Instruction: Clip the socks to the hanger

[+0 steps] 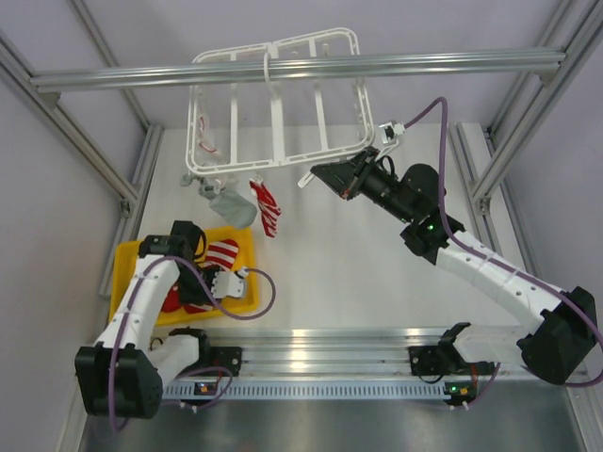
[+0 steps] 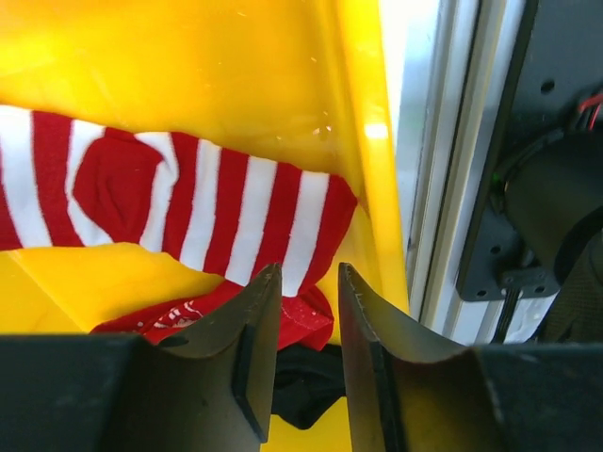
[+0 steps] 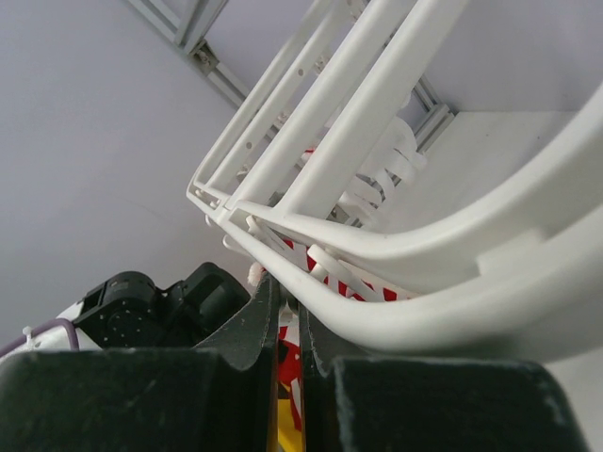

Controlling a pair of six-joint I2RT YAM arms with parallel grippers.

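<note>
The white hanger [image 1: 278, 155] hangs from the overhead bar. Clipped along its front edge are a grey-green sock [image 1: 233, 207] and a red-and-white striped sock [image 1: 267, 205]. At its right corner, my right gripper is shut on a clip below the hanger's rim. My left gripper points down into the yellow bin [image 1: 250, 254], its fingers parted and nothing visibly held. Below its fingertips lies a striped sock [image 2: 226, 202], with red fabric [image 2: 306, 320] and a black piece [image 2: 306, 386] beside it.
A metal rail [image 1: 320, 341] runs along the front, close to the bin's near wall. The crossbar [image 1: 424, 63] spans above the hanger. White floor right of the bin is clear.
</note>
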